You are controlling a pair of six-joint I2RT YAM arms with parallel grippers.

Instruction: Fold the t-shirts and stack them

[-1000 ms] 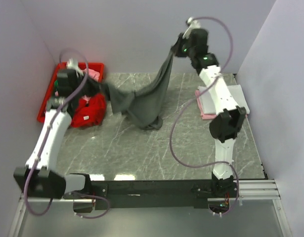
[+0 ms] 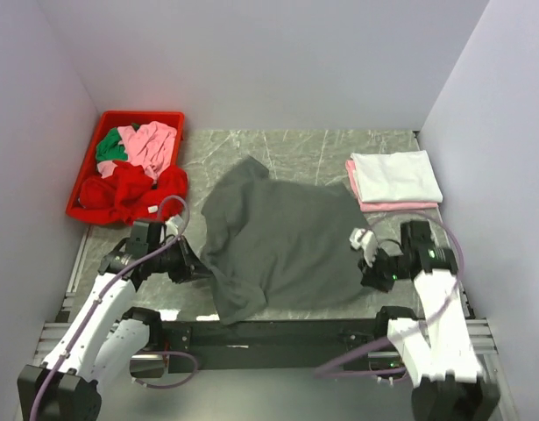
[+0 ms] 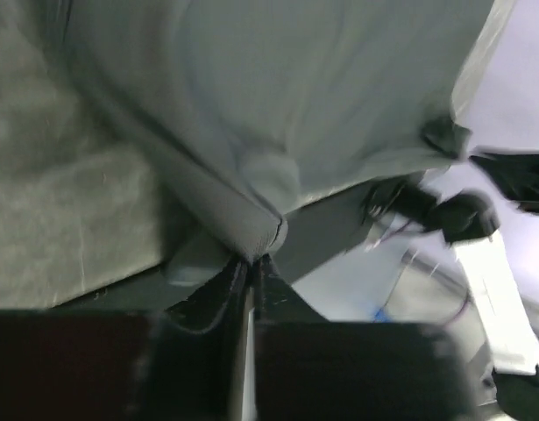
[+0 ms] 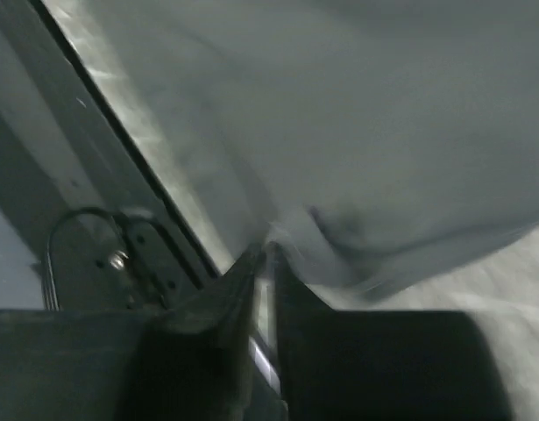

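Observation:
A grey-green t-shirt [image 2: 287, 246] lies spread over the middle of the table, reaching its front edge. My left gripper [image 2: 199, 267] is low at the shirt's left front; in the left wrist view its fingertips [image 3: 262, 272] meet at a fold of the cloth, and whether they grip it is unclear. My right gripper [image 2: 367, 272] is at the shirt's right front, blurred, its fingertips against the cloth in the right wrist view.
A red bin [image 2: 81, 189] with red, pink and green clothes stands at the back left. A folded stack of white [image 2: 396, 175] and pink cloth lies at the right. Bare table [image 2: 304, 149] shows behind the shirt.
Both arms have swept down and toward the front from high up. The shirt, earlier stretched in the air between them, now lies spread on the table.

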